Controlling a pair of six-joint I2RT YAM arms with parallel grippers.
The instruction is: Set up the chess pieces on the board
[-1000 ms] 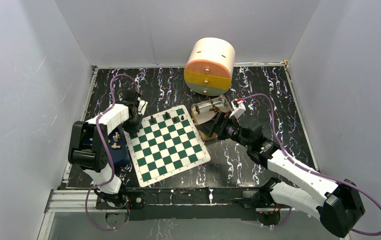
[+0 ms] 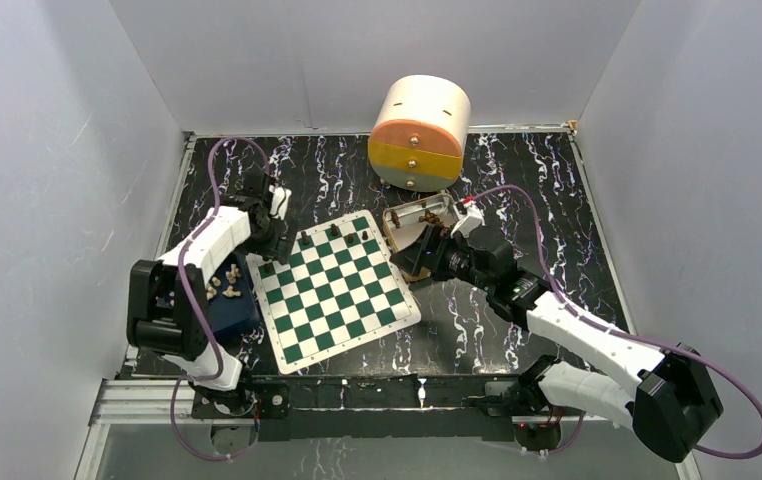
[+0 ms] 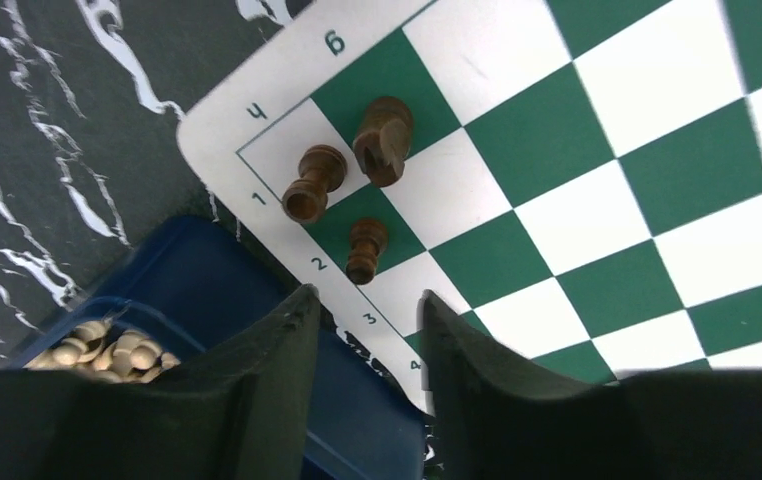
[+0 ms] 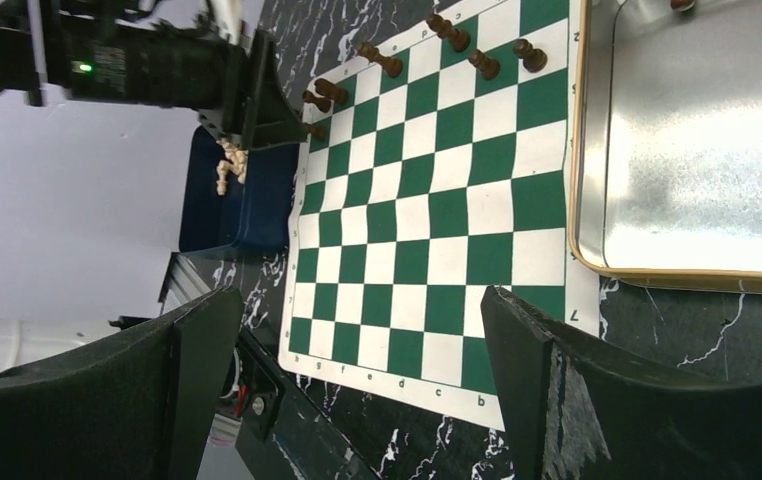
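A dark brown pawn (image 3: 365, 250) stands free on the green square marked 2, in the left wrist view. Beside it are a brown rook (image 3: 314, 184) on the white corner square and a knight (image 3: 383, 140) on the neighbouring green one. My left gripper is open just off the pawn, its fingers apart and empty. More dark pieces, such as a pawn (image 4: 530, 55), line the far end of the chessboard (image 4: 397, 370) in the right wrist view. Next to the metal tray my right gripper is open with nothing between its fingers.
The metal tray (image 4: 589, 215) with some dark pieces borders the board's right side. A blue bin (image 2: 225, 320) with light pieces lies on the left. Behind stands a drawer cabinet (image 2: 419, 125). Most of the board is bare.
The left fingers have drawn back from the pawn, leaving it standing on its square. The left arm has shifted left in the top view; the right arm has moved slightly.
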